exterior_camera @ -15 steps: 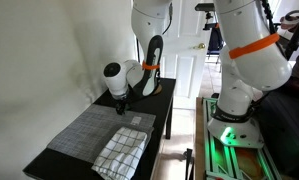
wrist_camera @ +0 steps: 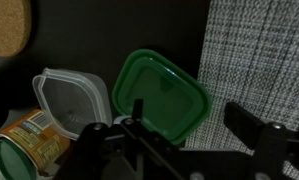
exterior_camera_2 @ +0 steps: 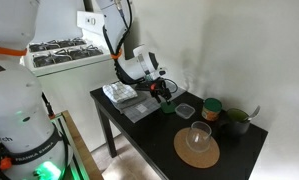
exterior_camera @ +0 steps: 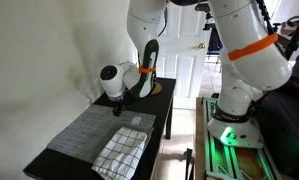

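Note:
A green rectangular lid or shallow container (wrist_camera: 161, 88) lies on the dark table under my gripper. The two fingers stand apart in the wrist view, one over the green piece and the other over the edge of the grey woven mat (wrist_camera: 259, 55). No object shows held between them. From exterior view 2, the gripper (exterior_camera_2: 163, 97) is low, right by the green piece (exterior_camera_2: 169, 107). Exterior view 1 has the gripper (exterior_camera: 119, 108) at the mat's far end; the arm hides the green piece there.
A clear plastic container (wrist_camera: 73, 100) and a can (wrist_camera: 34, 140) stand close beside the green piece. Farther along are a cork mat (exterior_camera_2: 194, 154) with a clear bowl (exterior_camera_2: 198, 137) and a dark pot (exterior_camera_2: 235, 124). A checked towel (exterior_camera: 120, 153) lies on the near side.
The arm has shifted only very slightly, staying low at the same spot. The mat and towel have not moved.

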